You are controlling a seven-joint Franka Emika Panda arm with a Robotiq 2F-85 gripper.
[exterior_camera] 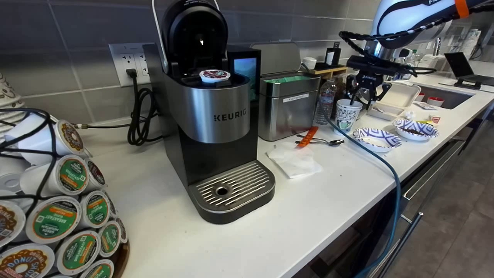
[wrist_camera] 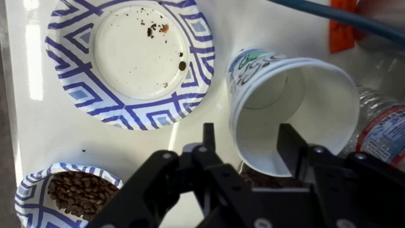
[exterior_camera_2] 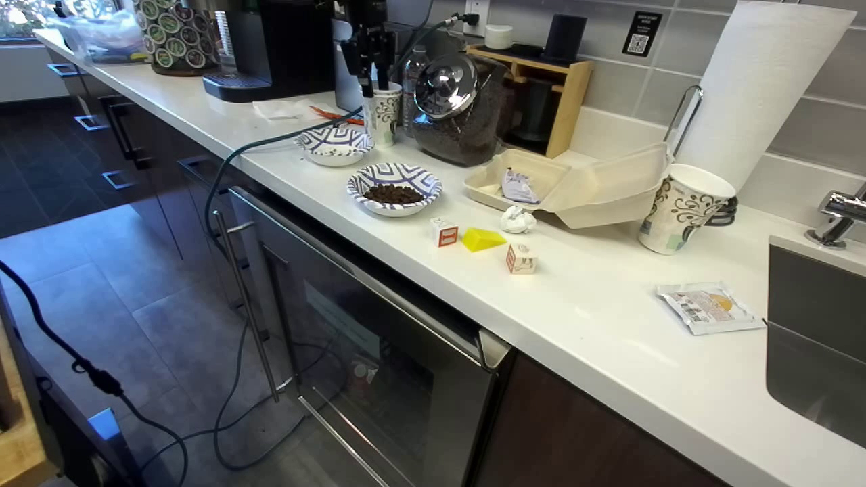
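A patterned white paper cup (exterior_camera: 346, 118) stands upright on the counter near the water bottle. Over its rim hovers my gripper (exterior_camera: 367, 96), its fingers spread apart. From the wrist view, one fingertip (wrist_camera: 286, 133) overlaps the opening of the cup (wrist_camera: 248, 72), while the other fingertip (wrist_camera: 208, 131) lies outside the wall. The rim runs between the two, but no grip on it shows. The inside of the cup looks empty as far as it is visible. In the second exterior view, my gripper (exterior_camera_2: 375, 86) is right above the cup (exterior_camera_2: 383, 120).
Close by are a nearly empty patterned bowl (wrist_camera: 138, 53) and a bowl of coffee beans (wrist_camera: 81, 192). A water bottle (exterior_camera: 327, 95) and bean jar (exterior_camera_2: 459, 134) crowd the cup. The Keurig machine (exterior_camera: 215, 113) stands farther along; bare counter lies before it.
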